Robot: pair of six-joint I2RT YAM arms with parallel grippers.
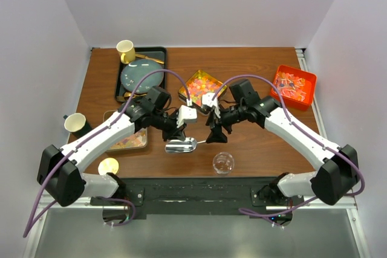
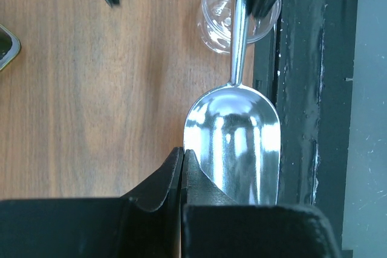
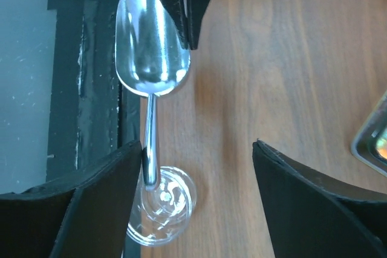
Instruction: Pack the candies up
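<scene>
A shiny metal scoop (image 1: 181, 145) hangs above the front of the table, its bowl edge pinched in my left gripper, which is shut on it. Its thin handle (image 3: 151, 137) points right, toward my right gripper. That gripper is open, and the handle's end lies by its left finger (image 3: 124, 173), not centred between the two. A clear round cup (image 1: 223, 162) stands empty below and in front of the right arm. Candies fill a gold-rimmed tray (image 1: 221, 96) behind the grippers, a red bin (image 1: 307, 101) at the back right, and a tray (image 1: 144, 144) partly hidden under the left arm.
At the back left, a black tray (image 1: 119, 83) bears a grey plate (image 1: 140, 75), a yellow mug (image 1: 126, 51) and gold cutlery. A dark green mug (image 1: 77, 125) and a yellow-topped round item (image 1: 108, 166) stand at left. The table's right middle is bare.
</scene>
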